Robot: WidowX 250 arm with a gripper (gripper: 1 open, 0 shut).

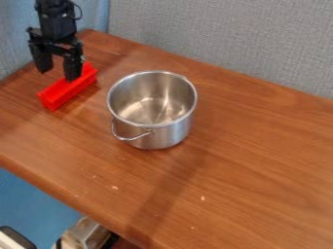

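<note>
My black gripper point(57, 58) is at the upper left, open, its fingers hanging over the far end of a red block point(68, 89). Whether it touches the block I cannot tell. The block lies lengthwise on the wooden table. A steel pot point(152, 122) with wire handles stands to the right of the block, apart from it.
The table point(247, 175) is bare across its right and front. A grey padded wall point(228, 39) runs along the back. The table's left edge drops to a blue surface, with some metal hardware at the bottom left.
</note>
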